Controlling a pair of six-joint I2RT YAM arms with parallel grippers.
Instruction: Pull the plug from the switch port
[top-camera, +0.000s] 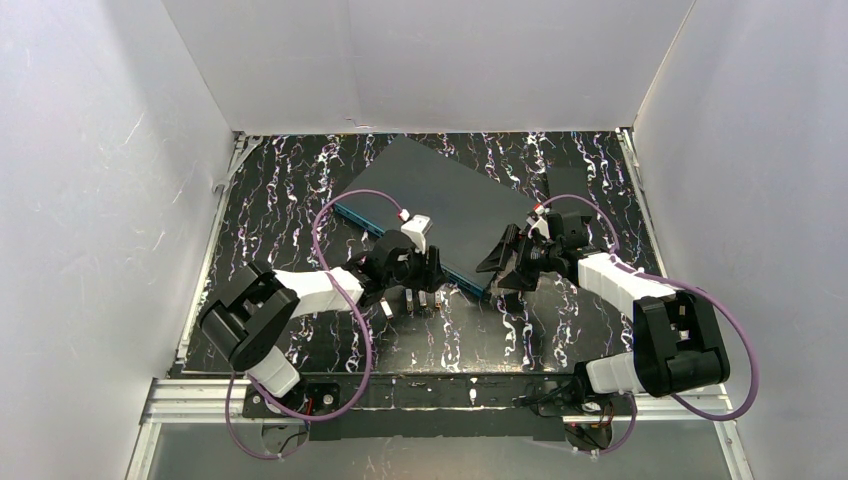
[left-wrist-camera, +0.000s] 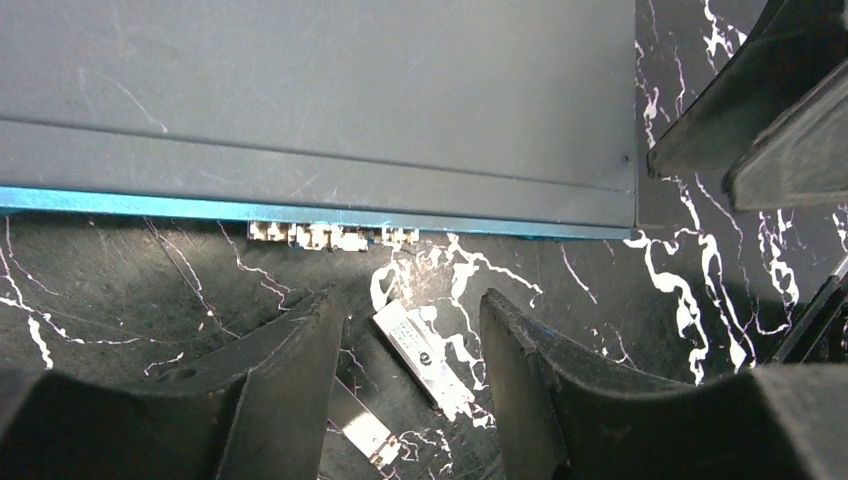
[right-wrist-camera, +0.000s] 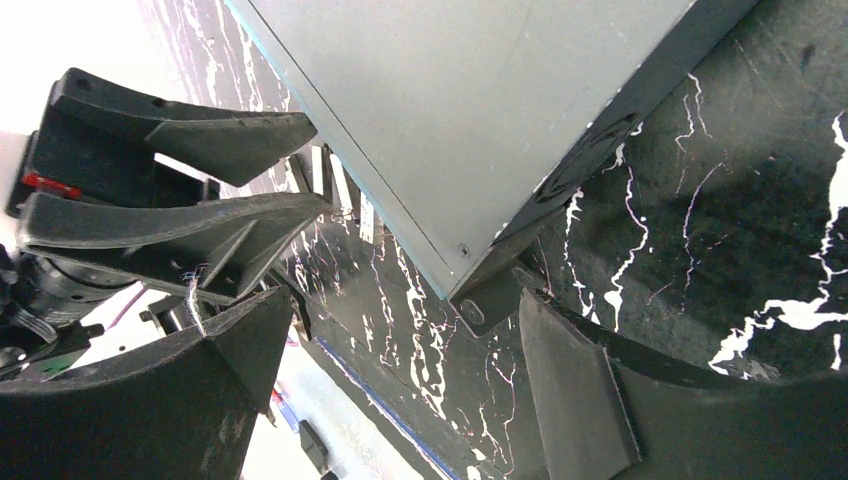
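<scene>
The dark, flat switch (top-camera: 445, 190) lies at an angle on the table, its blue front edge (left-wrist-camera: 150, 205) facing my left gripper. Small pale metallic pieces (left-wrist-camera: 320, 237) jut out from beneath that edge; whether they are plugs or port parts I cannot tell. My left gripper (top-camera: 434, 270) is open in front of the edge. In the left wrist view, bare table and a loose plug (left-wrist-camera: 425, 357) show between its fingers, and nothing is gripped. My right gripper also stands open, at the switch's near right corner (right-wrist-camera: 455, 275), with that corner between its fingers but not clamped.
Several small loose plugs (top-camera: 387, 309) lie on the marbled table in front of the switch, near the left gripper. Both grippers are close together. The table's front middle (top-camera: 460, 345) has several small loose plugs on it. A purple cable (top-camera: 367, 345) loops along the left arm.
</scene>
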